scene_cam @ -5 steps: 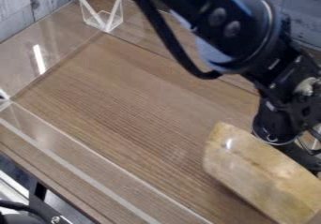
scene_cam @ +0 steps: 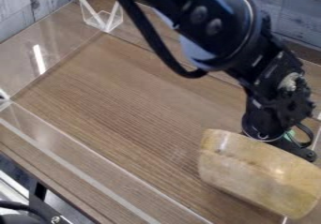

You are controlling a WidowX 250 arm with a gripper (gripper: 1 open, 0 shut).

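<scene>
A pale wooden block [scene_cam: 257,171], long with rounded edges, lies at the lower right of the camera view. Just behind its upper right end is my gripper [scene_cam: 288,143], low over the table at the end of the black arm. The gripper's fingers are partly hidden by the block and the wrist, so whether they hold anything cannot be told. A small bit of green shows beside them.
The wooden table [scene_cam: 119,106] is clear across its middle and left. A clear plastic stand [scene_cam: 103,17] sits at the upper left. Panelled walls border the back, and black cables show at the lower left.
The gripper and arm have shifted slightly left and up in the view. The block has moved a little the same way and sits somewhat less tilted.
</scene>
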